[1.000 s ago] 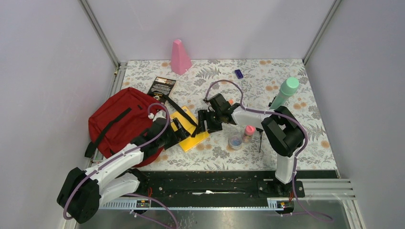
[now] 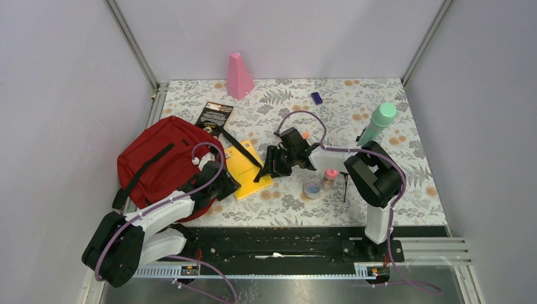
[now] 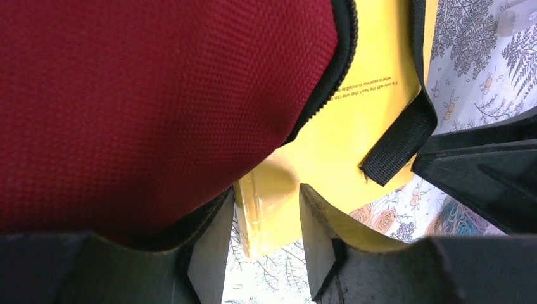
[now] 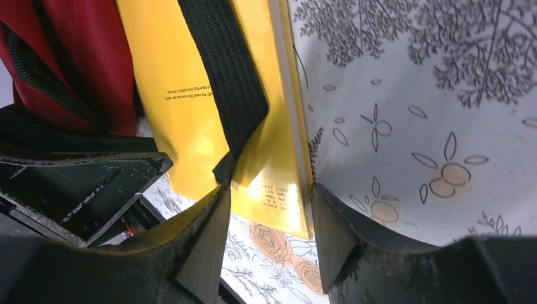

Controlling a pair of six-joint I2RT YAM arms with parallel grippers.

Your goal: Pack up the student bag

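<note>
A red bag lies at the left of the table, its edge close over the yellow book. One of the bag's black straps runs across the book. My left gripper is at the book's bag-side edge, fingers part open, with one finger over the cover and the other beside the edge. At the opposite edge is my right gripper, also part open, a strip of the book and the strap's end in view between its fingers. Whether any finger presses on the book I cannot tell.
A black booklet lies behind the bag, and a pink case stands at the back. To the right are a clear jar, a pink-capped bottle and a green bottle. A small blue item lies far back.
Both grippers' fingers have narrowed at the book's edges. My left gripper has drawn slightly left and toward the front. The yellow book has shifted slightly left.
</note>
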